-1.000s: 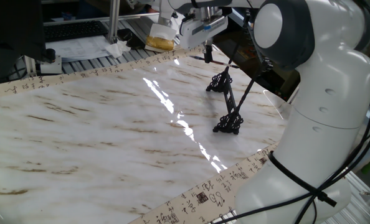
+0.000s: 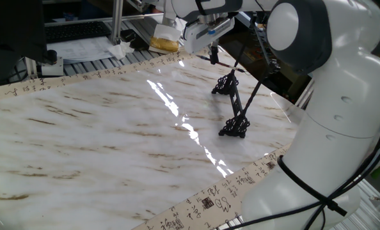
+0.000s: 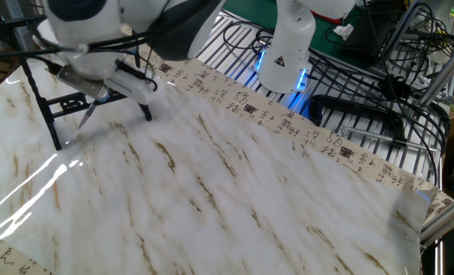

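A black rack with ornate feet (image 2: 233, 126) stands on the marble-patterned mat, near its edge on the robot's side. My gripper (image 2: 213, 59) is low at the far end of this rack, its dark fingertip region small and partly hidden. Close beside it, a slim brush-like stick (image 2: 231, 66) slants across. In exterior view 2 the gripper (image 3: 105, 93) overlaps the rack (image 3: 57, 137), and the stick (image 3: 88, 114) points down from near the fingers, its pale tip by the mat. Whether the fingers close on the stick cannot be made out.
Most of the marble-patterned mat (image 3: 235, 198) is bare. A black clamp-like frame (image 3: 357, 114) lies on the slatted table beyond its border. A keyboard (image 2: 78, 32), papers and a yellow-based object (image 2: 164, 45) sit beyond the far edge.
The arm has shifted slightly, and its white housing near the gripper is tilted a little differently. The stick beside the fingers also looks slightly changed in angle. The rack stays in place.
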